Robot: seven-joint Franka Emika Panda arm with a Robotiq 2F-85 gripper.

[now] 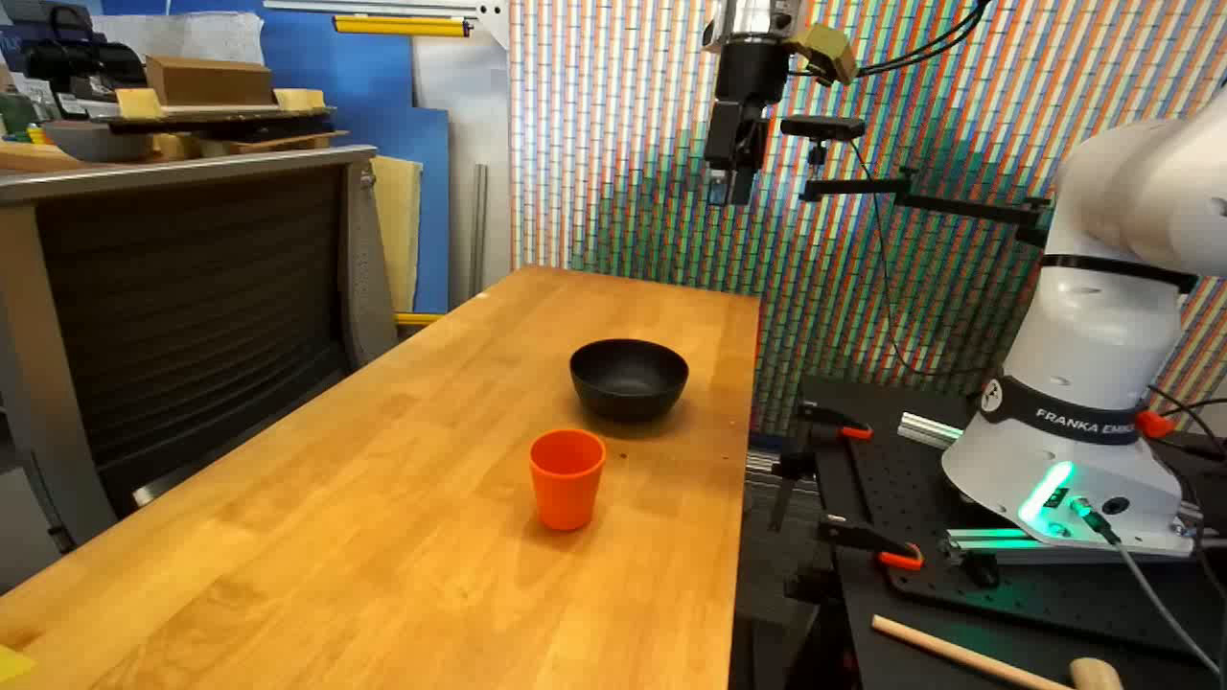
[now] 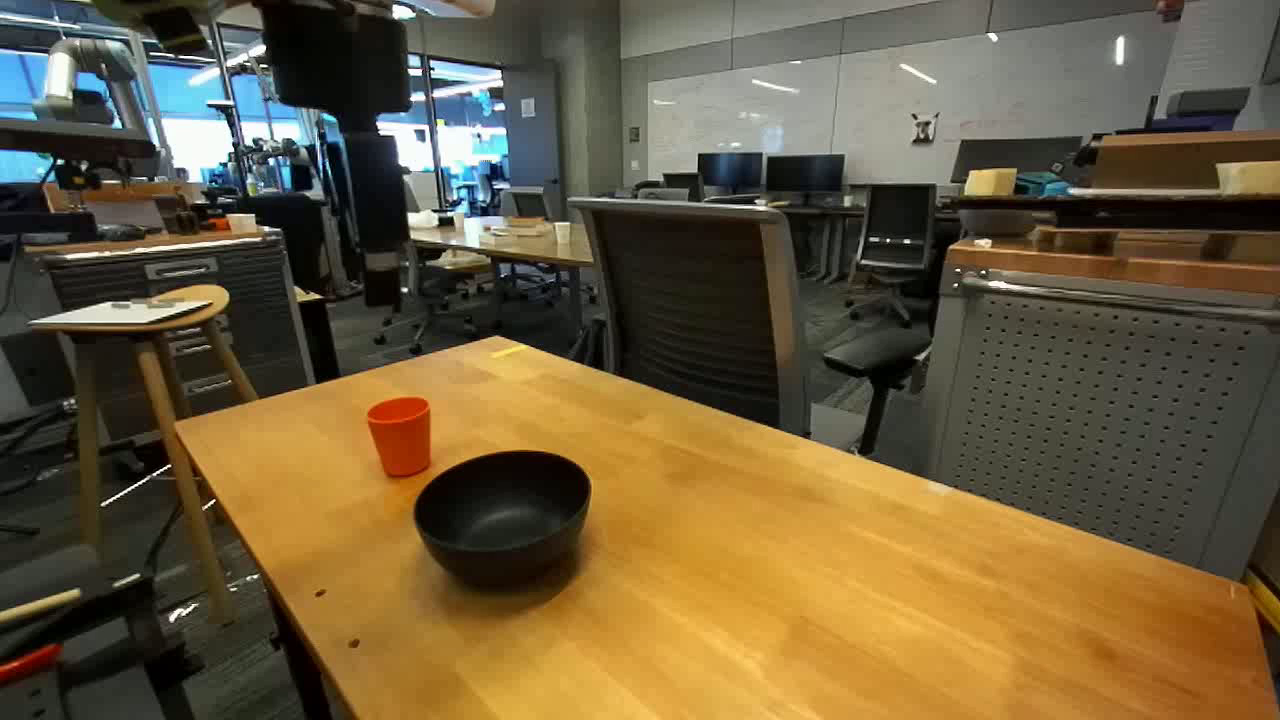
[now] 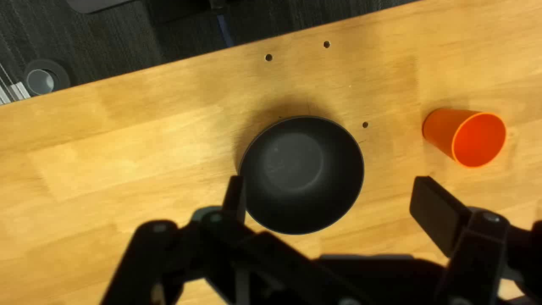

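Observation:
A black bowl [image 1: 628, 379] stands empty on the wooden table, its bare inside showing in the wrist view [image 3: 294, 162]. Close by is an upright orange cup [image 1: 567, 481]; looking down into it from the wrist, I see nothing inside the cup [image 3: 478, 140]. In exterior view 2 the cup [image 2: 399, 437] is just behind and left of the bowl [image 2: 504, 518]. My gripper is open, its fingers wide apart with nothing between them. High above the tabletop hangs the gripper [image 1: 731, 194] in exterior view 1, touching neither object.
Most of the wooden table [image 1: 380, 494] is bare. A mesh-backed chair [image 2: 708, 312] stands along its far side in exterior view 2. Beside the robot base [image 1: 1064, 391], clamps and a wooden mallet [image 1: 966, 655] lie on a black bench.

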